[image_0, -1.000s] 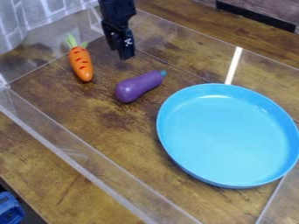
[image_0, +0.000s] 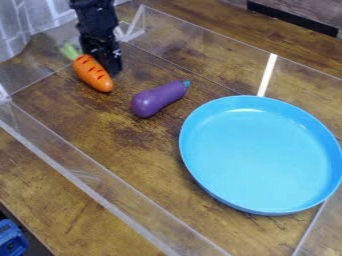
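A toy carrot (image_0: 94, 74) lies on the wooden table at the upper left, its green top partly covered. My dark gripper (image_0: 99, 58) is down at the carrot's upper end; whether it is open or shut on it I cannot tell. A purple eggplant (image_0: 158, 100) lies to the right of the carrot. A large blue plate (image_0: 258, 152) rests on the right.
Clear plastic walls run along the left and lower edges. A blue object (image_0: 10, 236) is at the lower left corner. The table's middle-left and top right are mostly bare.
My gripper has moved left and down from above the space between the vegetables to the carrot's top. The eggplant and plate have not moved.
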